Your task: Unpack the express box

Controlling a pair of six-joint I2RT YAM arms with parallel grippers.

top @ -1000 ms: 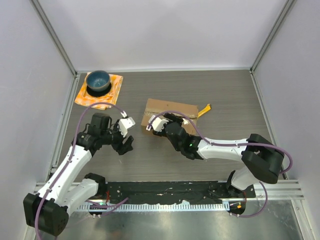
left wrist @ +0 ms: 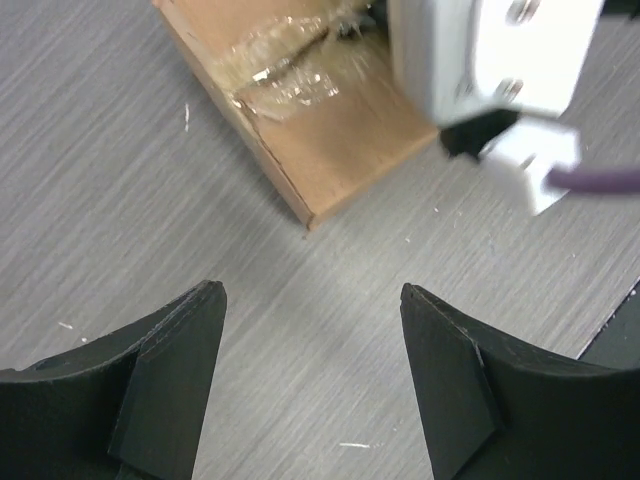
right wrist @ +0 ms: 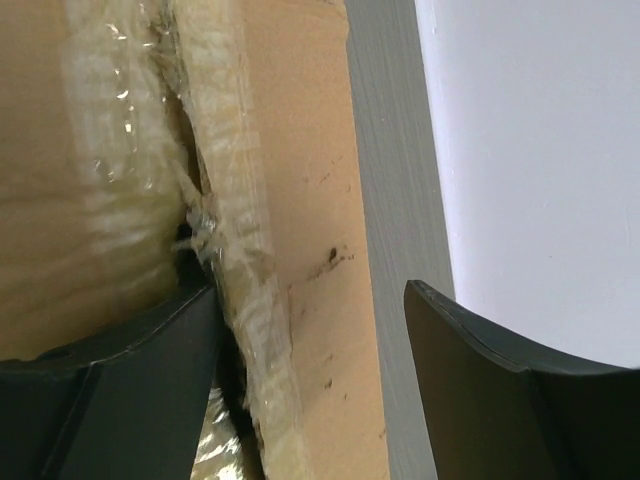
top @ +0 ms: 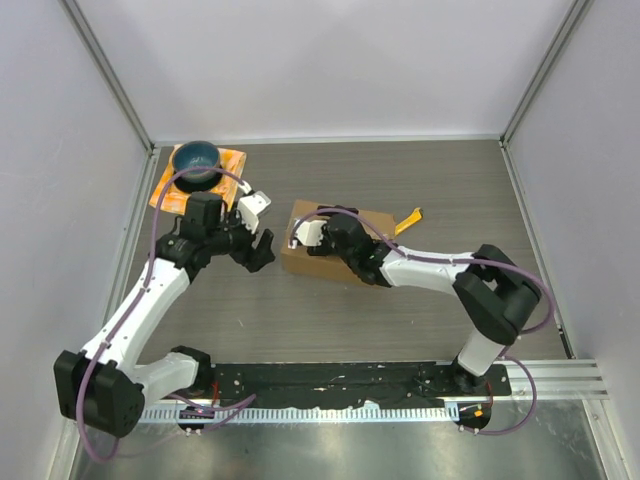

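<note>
A brown cardboard box (top: 320, 264) lies in the middle of the table, its top partly covered by the right arm. In the right wrist view, clear tape (right wrist: 255, 310) runs along a torn, slit seam in the cardboard. My right gripper is open over that seam; its left finger (right wrist: 170, 370) reaches down at the gap, the other stands past the flap's outer edge. My left gripper (top: 262, 252) hovers left of the box, apart from it, fingers spread with only bare table between them. Crumpled tape shows on the box (left wrist: 345, 150) in the left wrist view.
A yellow cutter (top: 409, 221) lies just right of the box. At the back left, a dark blue bowl (top: 197, 158) stands on an orange cloth (top: 232, 162). Open table lies in front of the box and behind it.
My right gripper has moved away from the front edge, further over the box top. The left arm has shifted toward the back and slightly right, staying clear of the box.
</note>
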